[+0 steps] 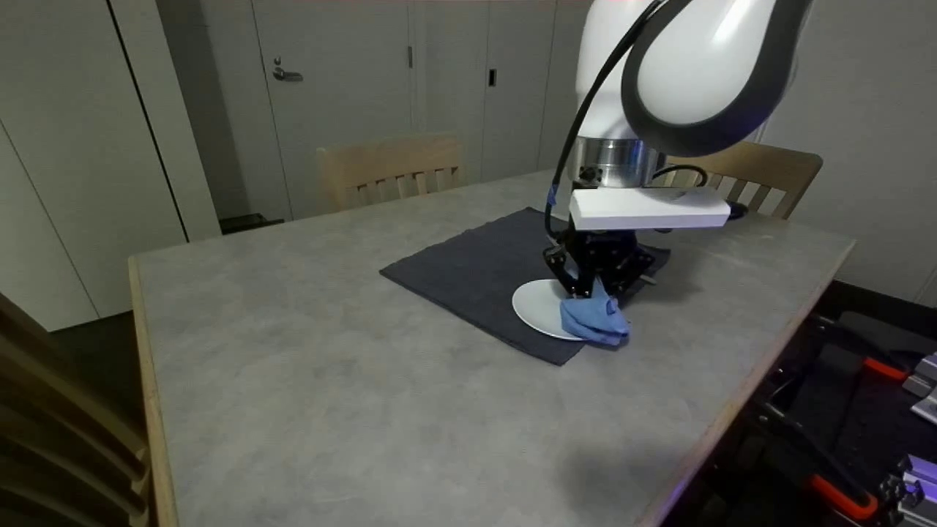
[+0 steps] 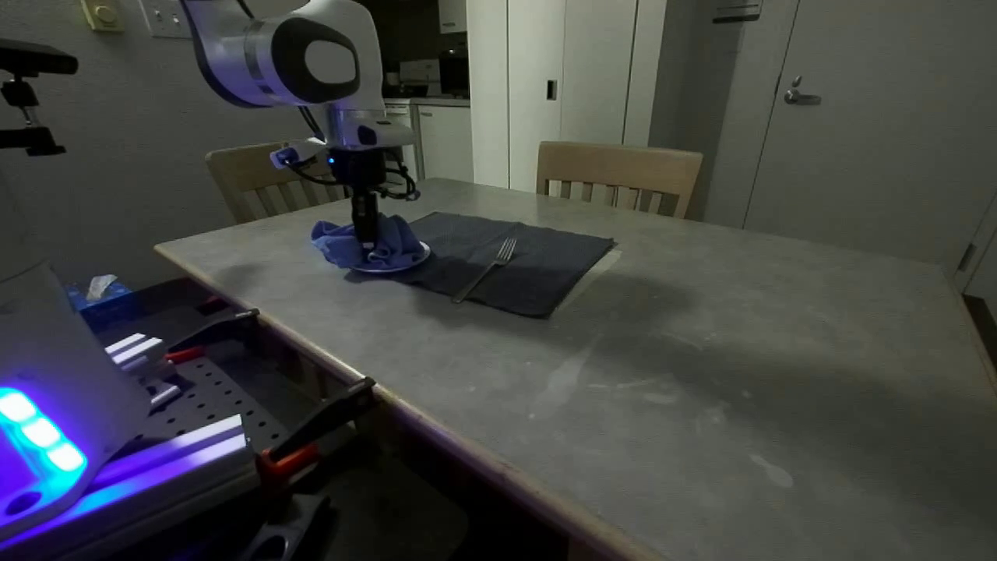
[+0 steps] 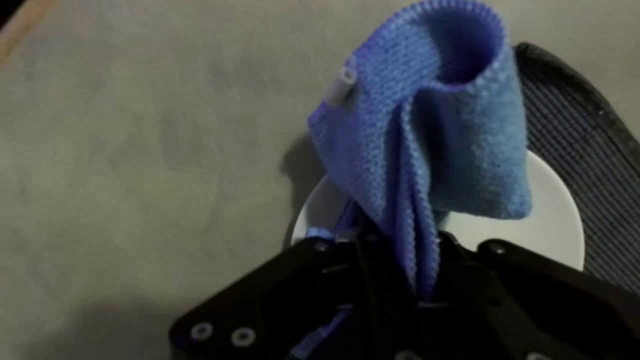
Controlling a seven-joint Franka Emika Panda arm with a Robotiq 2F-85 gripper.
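Note:
A blue cloth is pinched in my shut gripper, its folded part standing out ahead of the fingers in the wrist view. Beneath it lies a white plate, partly covered by the cloth on its right side in exterior view 1. The cloth reaches past the plate's edge there. From the other side, my gripper points straight down over the plate, with cloth bunched around its fingers. The plate rests at the edge of a dark placemat.
A fork lies on the placemat. Wooden chairs stand around the grey table, whose broad left and front areas are bare in exterior view 1. Clamps sit beyond the table's right edge.

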